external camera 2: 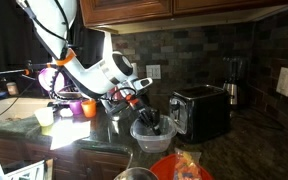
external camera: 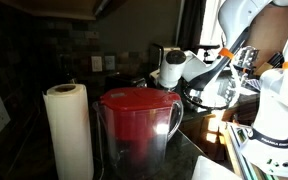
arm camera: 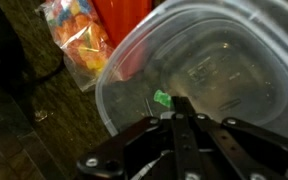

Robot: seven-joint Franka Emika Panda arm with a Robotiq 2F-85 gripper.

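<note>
A clear plastic container point(arm camera: 224, 75) fills most of the wrist view, and in exterior view 2 the same container point(external camera 2: 149, 135) stands on the counter. My gripper points down over it, its fingers together. A small green piece point(arm camera: 162, 99) shows right beside the fingertips; whether it touches them or lies lower in the container, I cannot tell. In exterior view 2 the gripper point(external camera 2: 150, 118) is at the container's opening. The red pitcher blocks the gripper in exterior view 1.
Beside the container lie a bag of colourful candy point(arm camera: 79, 38) and a red bowl point(external camera 2: 176, 167). A black toaster point(external camera 2: 201, 112) stands close behind. The red-lidded pitcher point(external camera: 139, 125) and paper towel roll point(external camera: 70, 130) occupy the foreground of exterior view 1.
</note>
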